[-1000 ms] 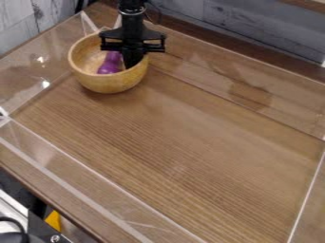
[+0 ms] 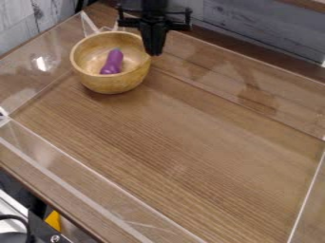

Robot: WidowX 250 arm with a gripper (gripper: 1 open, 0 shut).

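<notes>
A wooden bowl [image 2: 117, 84] sits at the upper left of the table, with a purple object [image 2: 112, 61] lying inside it. My black gripper [image 2: 155, 38] hangs just beyond the bowl's right rim, raised above it. It looks shut, with nothing visible between its fingers.
The wooden table [image 2: 191, 152] is clear across the middle, front and right. A wall runs along the back. At the lower left edge there are dark cables and a small yellow item off the table.
My gripper has risen up and slightly to the right, out of the bowl. The purple object stays in the bowl.
</notes>
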